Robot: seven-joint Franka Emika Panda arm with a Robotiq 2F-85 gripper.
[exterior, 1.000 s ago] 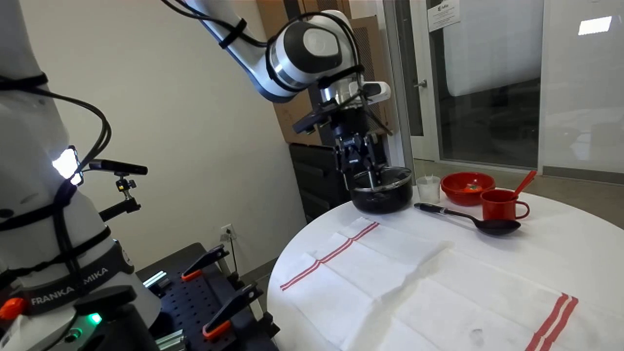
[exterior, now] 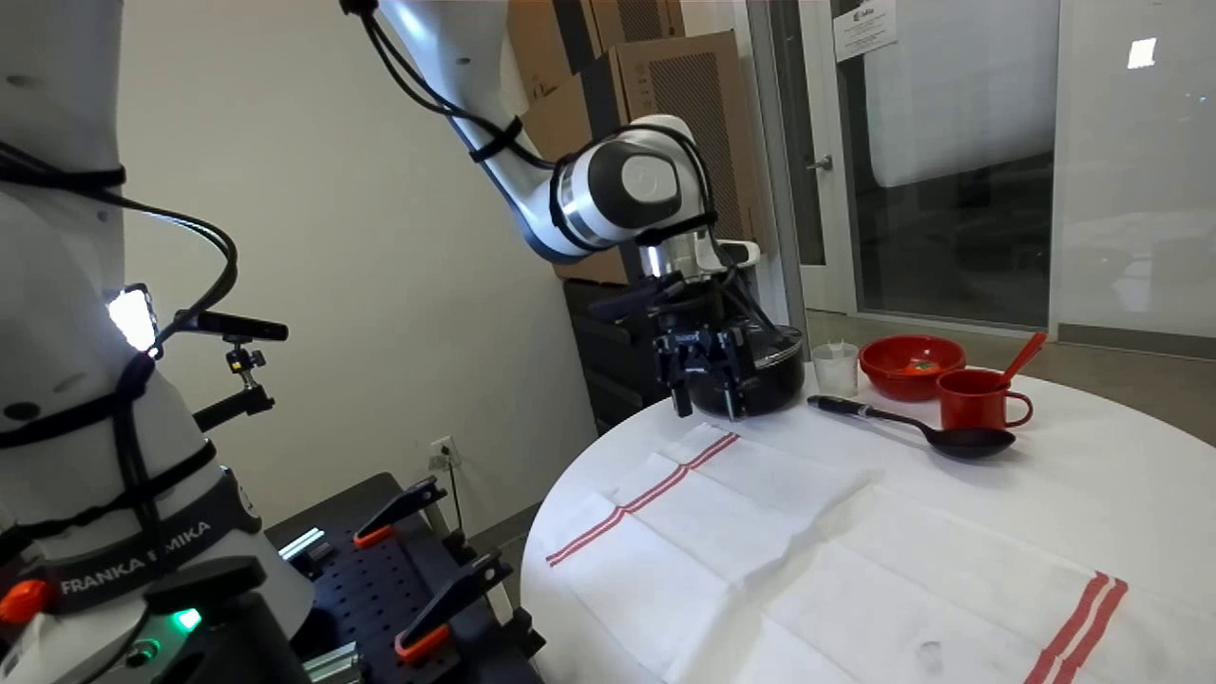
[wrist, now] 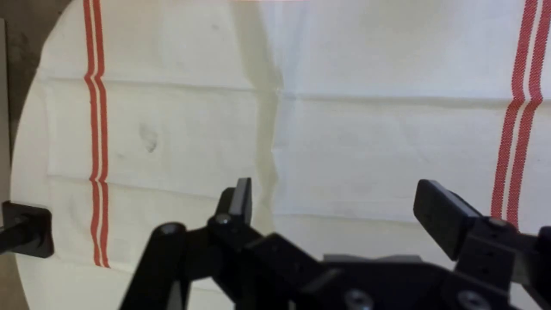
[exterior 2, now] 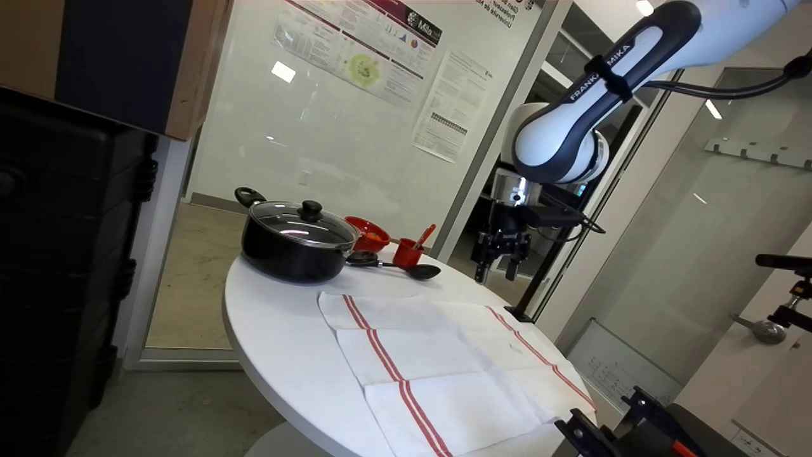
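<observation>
Spread over the round white table is a white towel (exterior: 752,513) with red stripes, creased but lying flat. In the wrist view my gripper is open above the towel (wrist: 341,144), its two fingers wide apart and only cloth visible beneath. From the second exterior view the gripper (exterior 2: 498,275) hangs clear of the towel (exterior 2: 411,350), with nothing between its fingertips. The first exterior view has the gripper (exterior: 709,408) in front of a black pot (exterior: 775,376), partly covering it.
At the table's back stand the lidded pot (exterior 2: 293,247), a white cup (exterior: 835,370), a red bowl (exterior: 901,363) and a red mug (exterior: 975,401) holding a red utensil. A black spoon (exterior: 969,443) lies before them. A black stand (exterior 2: 519,313) rises from the table edge.
My arm has come down, bringing the gripper lower in the first exterior view. Its fingers remain apart. Towel, pot and dishes have stayed in place.
</observation>
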